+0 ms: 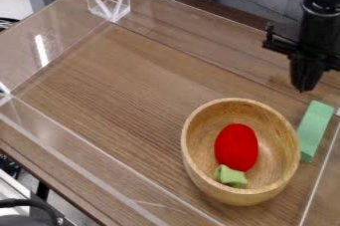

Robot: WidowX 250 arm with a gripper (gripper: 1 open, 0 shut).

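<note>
My black gripper hangs at the upper right, shut, with nothing seen between its fingers, above and behind a round wooden bowl. In the bowl lie a red oval object and a small green piece. A light green oblong object lies on the table just right of the bowl, below the gripper.
A clear plastic bracket-like piece is at the back left. The left and middle of the wooden table are clear; its edge runs along the lower left.
</note>
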